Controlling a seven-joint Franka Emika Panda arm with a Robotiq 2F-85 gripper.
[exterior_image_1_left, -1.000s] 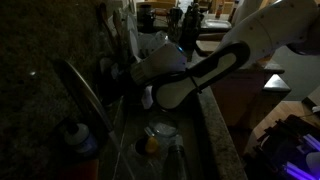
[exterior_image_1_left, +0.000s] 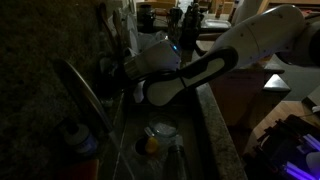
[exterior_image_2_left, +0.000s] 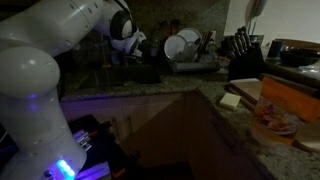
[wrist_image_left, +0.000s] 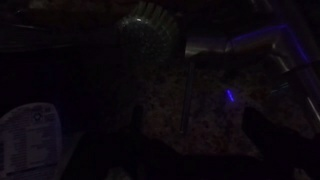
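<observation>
Very dark light hides much of the scene. In the wrist view my gripper stands open, its dark fingers (wrist_image_left: 262, 130) apart with nothing visible held between them. Below lies a speckled surface. A round bristled scrub brush (wrist_image_left: 150, 32) shows beyond the fingers, and an item with a white printed label (wrist_image_left: 30, 140) sits at lower left. In exterior view 1 the white arm (exterior_image_1_left: 205, 68) reaches across the sink's far end toward the wall; the fingertips are lost in shadow there.
The sink (exterior_image_1_left: 200, 150) holds a clear glass (exterior_image_1_left: 160, 128), a yellow item (exterior_image_1_left: 152, 145) and a dark upright item (exterior_image_1_left: 178, 155). A soap bottle (exterior_image_1_left: 78, 138) stands by the curved faucet (exterior_image_1_left: 85, 90). Plates (exterior_image_2_left: 180, 42), a knife block (exterior_image_2_left: 243, 50) and an orange bag (exterior_image_2_left: 282, 110) line the counter.
The arm has shifted slightly to the left and upward in exterior view 1. The things in the sink have not moved.
</observation>
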